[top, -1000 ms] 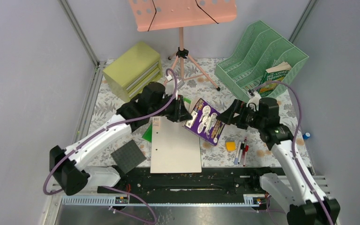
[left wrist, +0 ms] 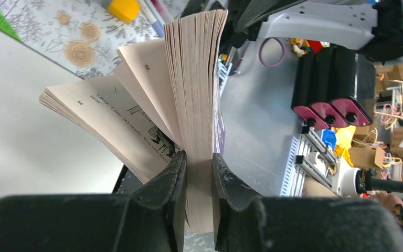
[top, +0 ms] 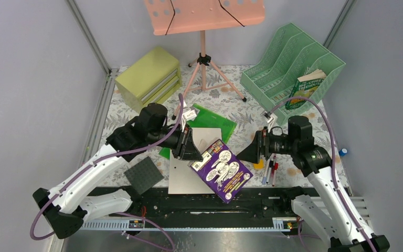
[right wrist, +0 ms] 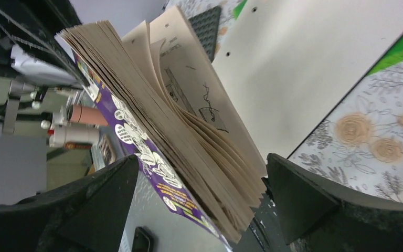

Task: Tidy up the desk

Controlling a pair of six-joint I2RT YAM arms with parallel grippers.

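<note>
A purple paperback book [top: 222, 170] hangs tilted above the pale board, its pages partly fanned. My left gripper is shut on the book near one end; in the left wrist view its black fingers [left wrist: 236, 197] press both sides of the page block. My right gripper [top: 253, 152] stands open at the book's right side. Seen from the right wrist, the book's free end [right wrist: 189, 173] lies between the spread fingers, with a gap on that side. The pale board [top: 181, 176] lies flat on the desk, partly under the book.
A green rack [top: 265, 65] at the back right holds a green book [top: 304, 89]. A yellow-green drawer box [top: 147, 73] and a pink music stand [top: 203, 47] occupy the back. Green folder [top: 218, 119], dark grey pad [top: 143, 175], yellow block [top: 258, 164] and several pens [top: 270, 170] lie around.
My left gripper has carried the book left and toward the desk's front edge. The right gripper has come closer to the desk's front edge.
</note>
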